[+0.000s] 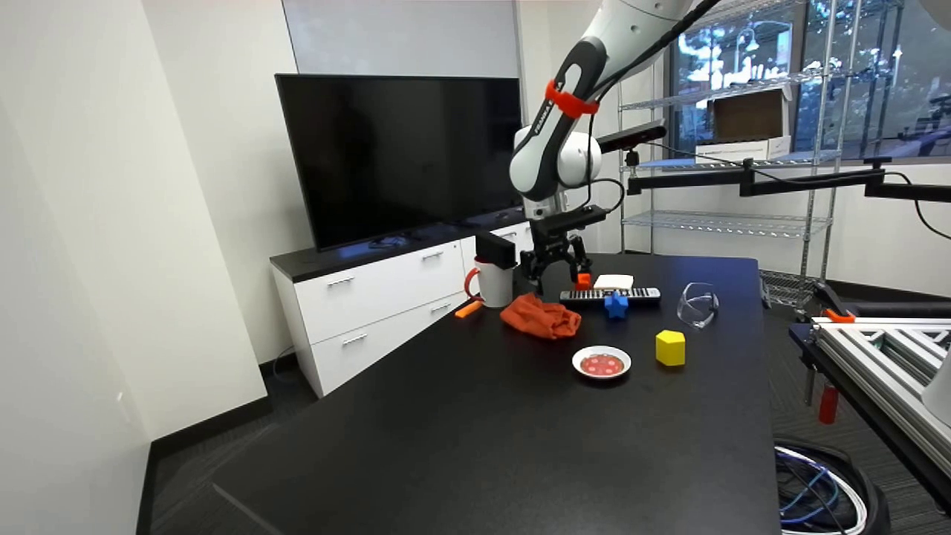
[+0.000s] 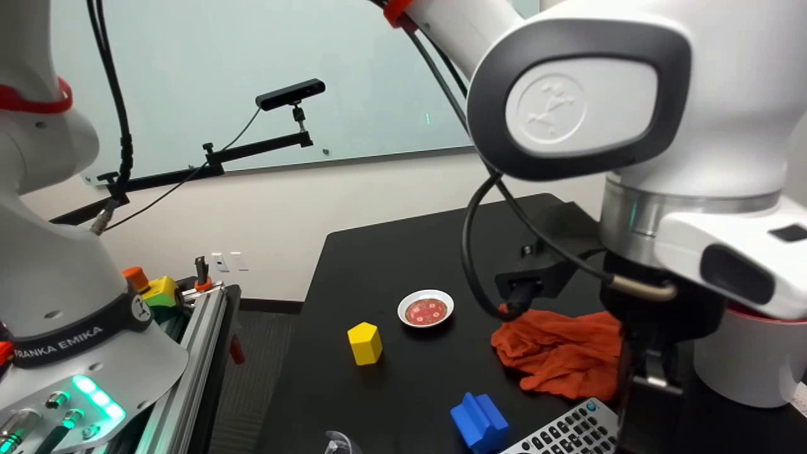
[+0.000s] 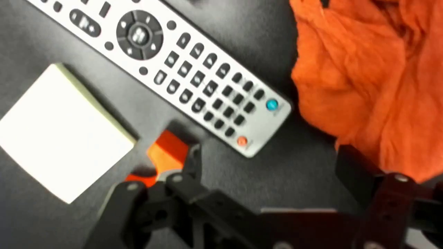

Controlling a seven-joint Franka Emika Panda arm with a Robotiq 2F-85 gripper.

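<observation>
My gripper is open, its two black fingers wide apart with bare dark table between them in the wrist view. In exterior view 1 the gripper (image 1: 557, 275) is low over the far end of the table, behind the crumpled orange cloth (image 1: 541, 316). A small red-orange object (image 3: 169, 148) lies right beside the left finger in the wrist view; whether they touch, I cannot tell. To the right, the cloth (image 3: 353, 79) reaches close to the other finger. A grey remote (image 3: 265, 124) lies just ahead of the fingers.
A white mug (image 1: 495, 285) with a black block (image 1: 495, 250) stands beside the gripper. Around lie a white pad (image 3: 62, 132), a blue star-shaped block (image 1: 616, 306), clear glasses (image 1: 698, 305), a yellow block (image 1: 670, 348) and a small dish (image 1: 579, 364). The table's near part is clear.
</observation>
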